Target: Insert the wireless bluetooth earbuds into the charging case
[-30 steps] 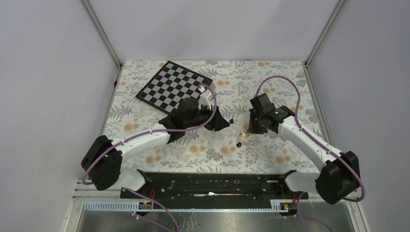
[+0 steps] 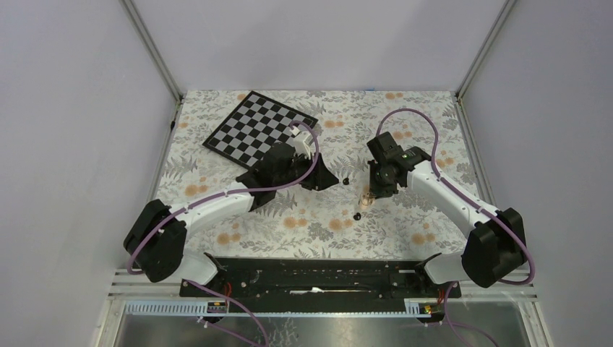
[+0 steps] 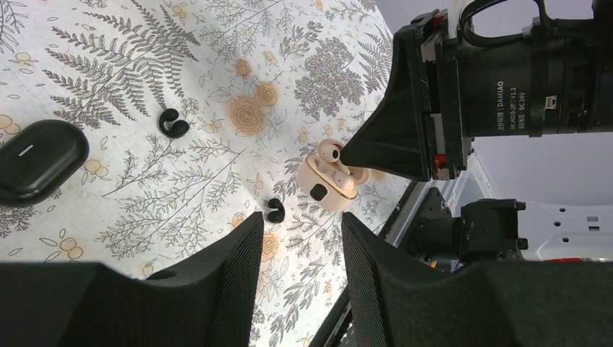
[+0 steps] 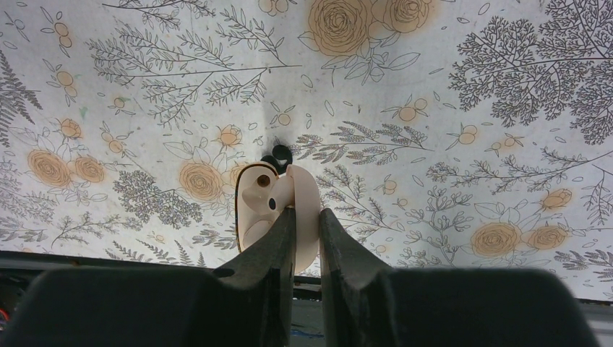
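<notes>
The pale pink charging case [image 3: 329, 194] has its lid up, and two white earbuds [image 3: 344, 181] show inside it. My right gripper is shut on its lid [image 4: 309, 189]. Whether the case touches the table I cannot tell. One black earbud [image 3: 173, 124] lies apart on the cloth, and a second black earbud [image 3: 275, 211] lies close to the pink case. A closed black case [image 3: 42, 163] shows at the left edge of the left wrist view. Above the cloth, my left gripper is part open with nothing between its fingers.
A black-and-white checkered board [image 2: 260, 130] lies at the back left, behind the left arm. The flowered cloth [image 2: 318, 235] is bare toward the front and at the far right.
My left gripper has shifted slightly left and toward the back. The right arm has swung left with its gripper at the pink case. The black earbuds have stayed in place.
</notes>
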